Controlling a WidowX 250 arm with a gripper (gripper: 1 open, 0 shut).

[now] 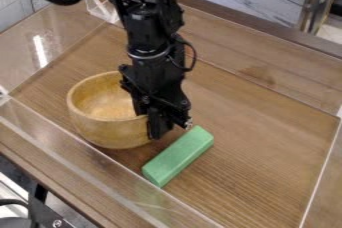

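A black robot arm hangs over the wooden tray, its gripper (158,122) low at the right side of a yellow-tan bowl (100,107), shut on what appears to be the bowl's rim. The fingertips partly hide that edge. A green block (178,155) lies on the tray floor just right and in front of the bowl.
The wooden tray floor (267,162) is clear to the right and behind. Pale tray edges run along the left front and right. A metal frame stands at the top right.
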